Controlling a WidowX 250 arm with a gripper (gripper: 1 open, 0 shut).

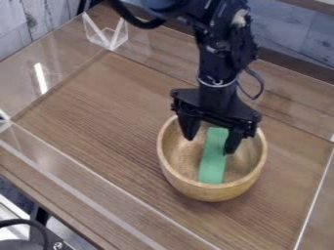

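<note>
A tan oval bowl (177, 176) sits on the wooden table at the centre right, holding an upright-to-view green oblong object (213, 161). My black gripper (210, 132) hangs over the back part of the bowl, its two fingers spread apart on either side of the green object's top end. Whether it touches the object is unclear.
A clear wire or plastic holder (107, 31) stands at the back left. A black cable (26, 229) lies at the front left corner. The left and middle of the wooden table (85, 127) are otherwise clear.
</note>
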